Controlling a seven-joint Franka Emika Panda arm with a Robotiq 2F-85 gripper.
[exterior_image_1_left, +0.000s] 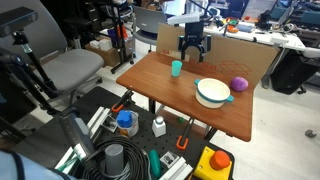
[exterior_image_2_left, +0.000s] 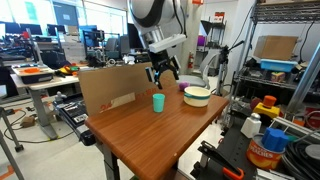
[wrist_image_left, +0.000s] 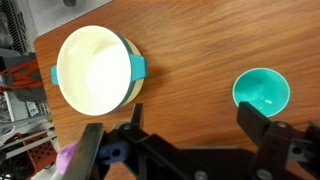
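A teal cup (exterior_image_1_left: 176, 68) stands upright on the wooden table (exterior_image_1_left: 150, 78), and the wrist view shows the cup (wrist_image_left: 264, 90) at the right. Nearer the table's middle sits a white pot (exterior_image_1_left: 212, 92) with teal handles; it fills the upper left of the wrist view (wrist_image_left: 95, 72) and looks empty inside. My gripper (exterior_image_1_left: 192, 54) hangs above the far side of the table, pointing down, beyond both things and touching neither. In the wrist view the gripper is open, its dark fingers wide apart with only bare wood visible between them.
A purple round object (exterior_image_1_left: 239, 84) lies near the table edge beyond the pot. Brown cardboard panels (exterior_image_1_left: 240, 55) stand along the far side. Bare tabletop lies between cup and pot. Clamps, bottles and cables crowd the near side, off the table.
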